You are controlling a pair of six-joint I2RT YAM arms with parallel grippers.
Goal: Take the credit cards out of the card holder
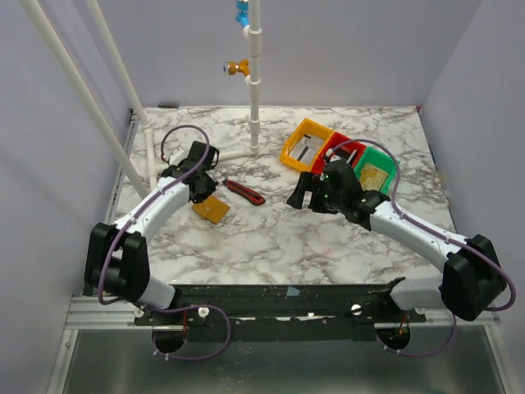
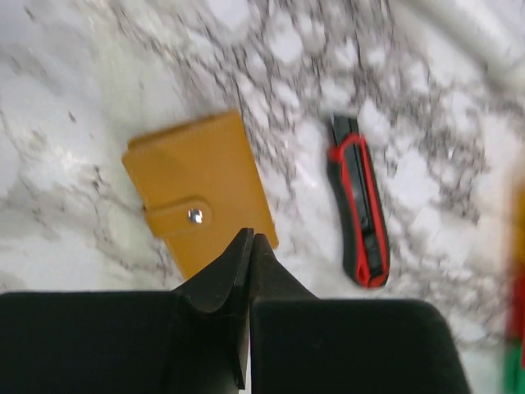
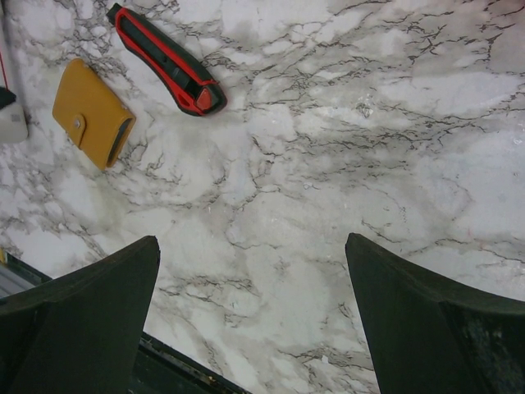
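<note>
A yellow card holder [image 1: 212, 209] lies flat on the marbled table at the left. Its strap with a metal snap is fastened across one edge in the left wrist view, where the holder [image 2: 207, 180] appears beyond the fingertips. My left gripper is shut with nothing between its fingers, raised above the table. In the right wrist view the same holder [image 3: 93, 113] shows a dark slot along one edge; no cards can be made out. Far to the right, my right gripper stands open over bare table.
A red and black utility knife [image 1: 244, 193] lies right of the holder. Yellow [image 1: 306, 144], red and green [image 1: 376, 170] bins stand at the back right. White pipes [image 1: 255, 90] rise behind and left. The middle front is clear.
</note>
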